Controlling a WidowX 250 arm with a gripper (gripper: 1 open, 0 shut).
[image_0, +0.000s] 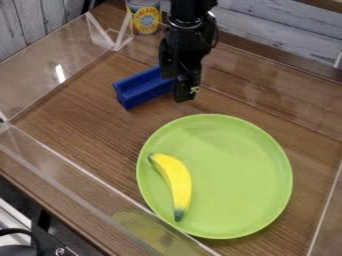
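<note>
My black gripper (179, 78) hangs open at the upper middle, over the right end of a blue rectangular container (139, 88), its fingers partly in front of it. Below it to the right lies a green plate (234, 180) with a yellow banana (175, 181) on its left part. Whether anything is between the fingertips is hard to tell.
A can (146, 16) stands at the back left near a white wire-like object (111, 30). Clear plastic walls border the wooden surface (80, 130). The wood right of the gripper is clear.
</note>
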